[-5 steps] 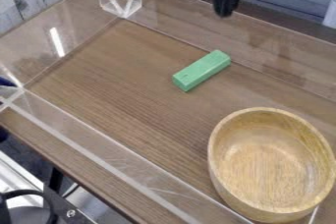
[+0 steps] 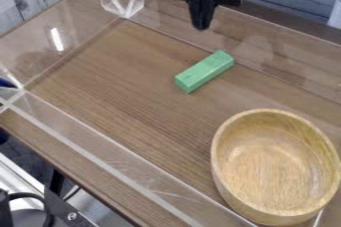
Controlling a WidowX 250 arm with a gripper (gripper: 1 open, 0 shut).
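Observation:
My gripper (image 2: 202, 18) hangs at the top centre of the camera view, dark and shut, with nothing visible between its fingers. A green oblong block (image 2: 204, 72) lies on the wooden surface below it, apart from it. A round wooden bowl (image 2: 273, 166) sits at the lower right.
Clear plastic walls (image 2: 123, 161) edge the wooden area along the left and front. A clear plastic piece (image 2: 123, 0) stands at the upper left. Black cables lie at the bottom left. The middle and left of the surface are mostly bare.
The gripper is now slightly left of where it was a second ago. The block and bowl have not moved.

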